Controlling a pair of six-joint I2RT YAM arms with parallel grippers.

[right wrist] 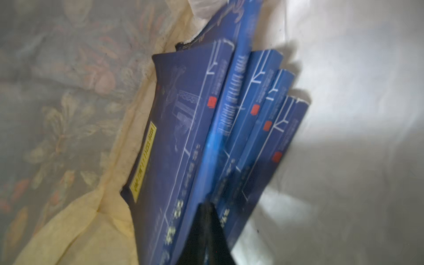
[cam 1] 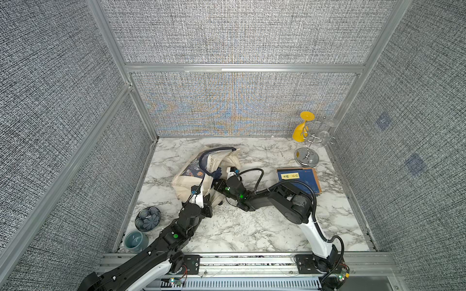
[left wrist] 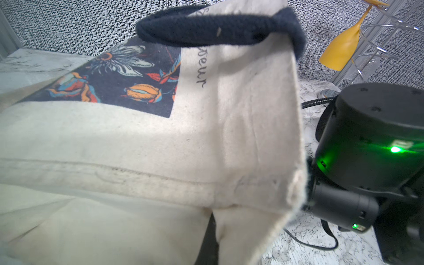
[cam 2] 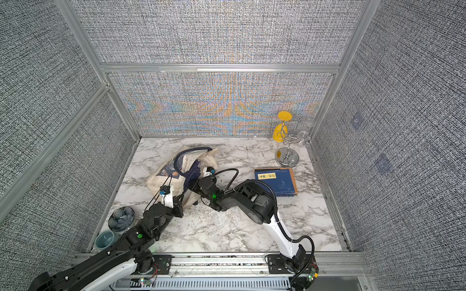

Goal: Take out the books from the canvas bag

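The cream canvas bag (cam 1: 187, 181) with floral patch and navy handle (left wrist: 216, 28) lies mid-left on the table. My left gripper is shut at the bag's opening edge (left wrist: 247, 225), cream cloth around its fingertips; whether cloth is between them is unclear. My right gripper reaches inside the bag, shut, its fingertips at several blue books (right wrist: 176, 132) lying side by side, slightly blurred. Outside, to the right, a blue book (cam 2: 279, 184) with a yellow label lies on the table, apparently atop a brown one.
A chrome spiral rack (cam 1: 306, 156) with a yellow glass (cam 1: 299, 131) stands at the back right. A dark flower-shaped dish (cam 1: 147, 218) and a teal cup (cam 1: 136, 241) sit at the front left. The front middle and right table (cam 1: 339, 213) show free room beneath and beside the arms.
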